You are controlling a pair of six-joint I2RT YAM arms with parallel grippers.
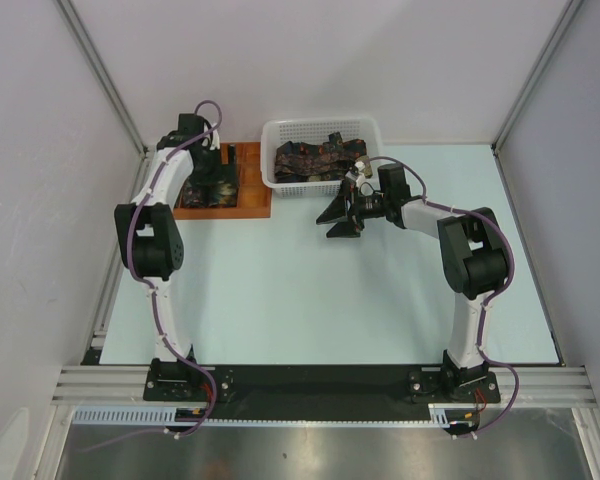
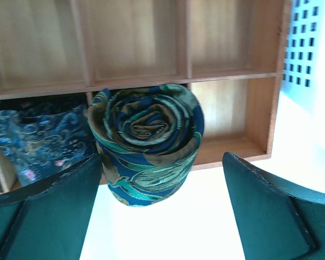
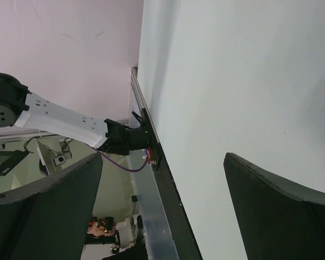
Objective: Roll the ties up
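Observation:
A rolled tie (image 2: pixel 146 138) in green, blue and brown stands on end in a front-row compartment of the wooden divided box (image 2: pixel 225 74). Its coil faces up in the left wrist view. My left gripper is open over it, with the left finger close to the roll's side and a wide gap on the right; whether that left finger touches cannot be told. Left of the roll, blue patterned ties (image 2: pixel 51 135) fill other compartments. Far to the right, my right gripper (image 1: pixel 325 227) hangs open and empty over the bare table.
The white basket (image 1: pixel 321 187) behind the table's middle holds dark patterned ties (image 1: pixel 320 158). It stands close to the box's right side. Back-row compartments (image 2: pixel 132 38) and the front-right one look empty. The table's middle (image 1: pixel 290 290) is clear.

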